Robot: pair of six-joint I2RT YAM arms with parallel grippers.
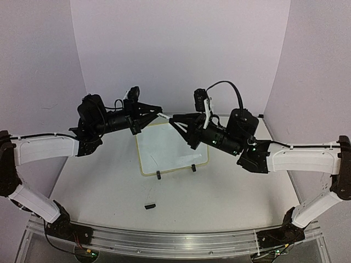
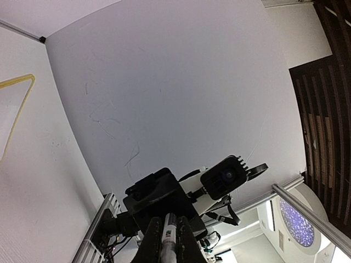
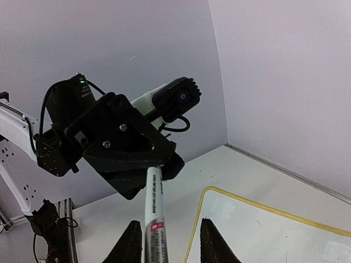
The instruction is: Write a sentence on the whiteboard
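Observation:
A slim white marker (image 3: 156, 219) with a red band hangs level above the whiteboard, spanning the gap between the two grippers. My left gripper (image 1: 159, 111) is shut on its far end; in the left wrist view the dark fingers (image 2: 153, 241) press close on both sides of it. My right gripper stands open, its fingertips apart, with the marker's other end passing between them, nearer one finger. The yellow-edged whiteboard (image 1: 167, 150) lies on the table below, its top edge partly hidden by the right gripper. A faint thin line shows near its left side.
Two black clips (image 1: 158, 175) sit at the board's lower edge. A small black block (image 1: 150, 206) rests on the table in front. White walls enclose the left, right and back; the table is otherwise clear.

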